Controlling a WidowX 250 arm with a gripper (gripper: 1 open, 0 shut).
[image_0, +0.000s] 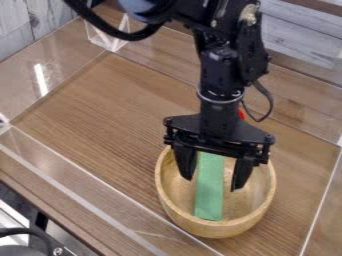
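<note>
My black gripper (217, 158) hangs over a round, pale wooden bowl (257, 206) at the lower right of the camera view. Its two fingers are spread open above the bowl's upper part. A green elongated object (209, 198) lies in the bowl, running lengthwise below the gripper, partly hidden at its top end. I see nothing held between the fingers.
A small red object (242, 114) is mostly hidden behind the arm, above the bowl. The wooden table (94, 120) is clear on the left. A clear acrylic piece (107, 27) stands at the top left.
</note>
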